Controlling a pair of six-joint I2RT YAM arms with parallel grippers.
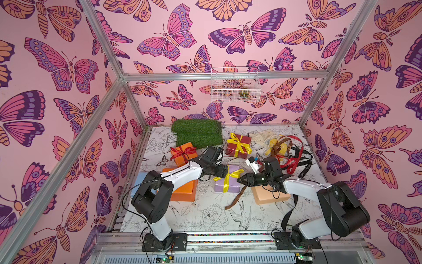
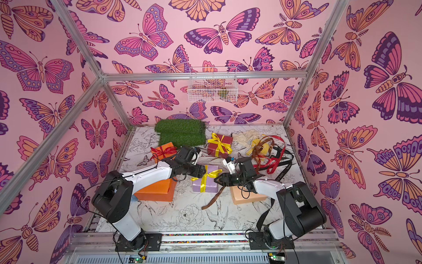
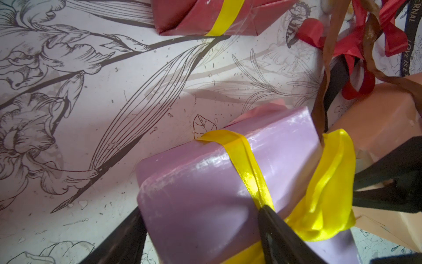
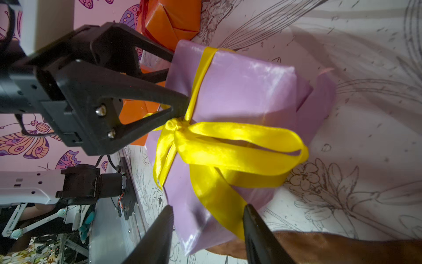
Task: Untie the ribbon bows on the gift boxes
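Note:
The lilac gift box point(image 1: 227, 184) carries a yellow ribbon bow point(image 4: 237, 154), with knot, loops and tails. My left gripper stands open over the box at the knot's side; in the right wrist view its fingers reach down beside the knot. My right gripper is at the other side, fingers apart around a yellow tail, not visibly closed on it. A red box point(image 1: 237, 149) with a yellow bow stands behind; an orange box point(image 2: 162, 151) with a red bow stands at back left.
A larger orange box point(image 2: 153, 193) is left, a peach box point(image 2: 246, 198) right. Loose ribbons point(image 2: 272, 149) are heaped at back right, a brown strip point(image 2: 210, 202) lies in front, and green turf mats point(image 2: 180, 129) sit at the back.

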